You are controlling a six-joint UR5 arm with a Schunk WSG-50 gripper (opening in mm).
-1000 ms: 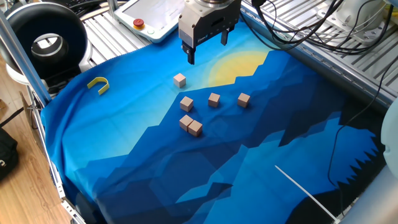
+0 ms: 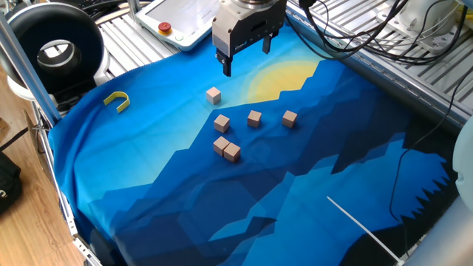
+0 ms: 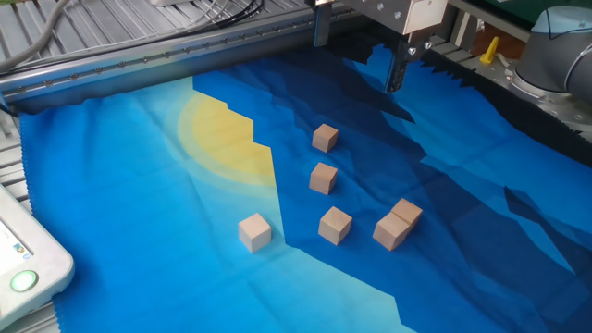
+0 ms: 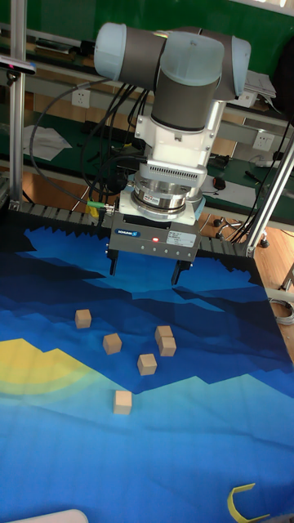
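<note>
Several small wooden cubes lie on the blue printed cloth (image 2: pixel 148 214). Two of them touch: one cube (image 2: pixel 221 145) sits against another cube (image 2: pixel 232 152). The other cubes stand apart: a pale cube (image 3: pixel 254 232) on the light blue area, a cube (image 3: pixel 335 225) beside the touching pair, a cube (image 3: pixel 323 178) farther back and the farthest cube (image 3: pixel 325 139). My gripper (image 4: pixel 144 274) hangs above the cloth, clear of every cube. Its two black fingers (image 2: pixel 227 66) are wide apart, with nothing between them.
A yellow curved strip (image 2: pixel 117 101) lies on the cloth. Near the edge stands a tablet-like panel (image 2: pixel 181 22) with a red button (image 2: pixel 164 28). Black cables (image 2: pixel 369 48) run over the metal frame. Much of the cloth around the cubes is free.
</note>
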